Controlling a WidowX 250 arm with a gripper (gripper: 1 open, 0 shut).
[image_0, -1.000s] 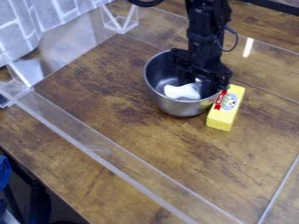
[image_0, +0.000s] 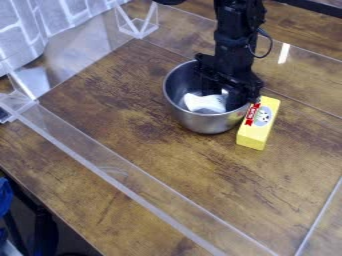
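Note:
A steel bowl (image_0: 193, 118) stands on the wooden table with a white object (image_0: 203, 102) inside it. The black gripper (image_0: 227, 84) reaches down from the top into the bowl's back right part; its fingertips are dark and hard to make out, so what lies between them does not show clearly. A yellow box (image_0: 254, 134) with a red label lies against the bowl's right side.
Clear plastic walls (image_0: 120, 178) border the table on the left and front. A white crumpled covering (image_0: 30, 40) is at the top left. Bare wood (image_0: 100, 100) is free left of the bowl and in front of it.
The white object in the bowl has shifted slightly to the left, and the gripper has moved very slightly. The rest looks the same.

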